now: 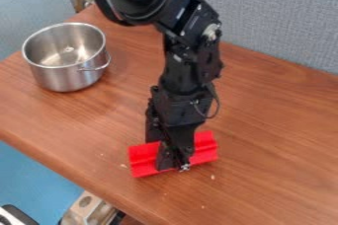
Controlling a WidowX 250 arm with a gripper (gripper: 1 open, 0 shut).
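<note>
The black arm comes down from the top of the camera view to its gripper, low over the wooden table near the front edge. The gripper is shut on a red block, long and ridged, which shows on both sides of the fingers. The fingertips partly cover the block's middle, and whether it rests on the table or is slightly raised I cannot tell.
A steel pot with a handle stands at the back left of the table. The right half of the table is clear. A grey padded wall runs behind, and a blue surface lies beyond the left edge.
</note>
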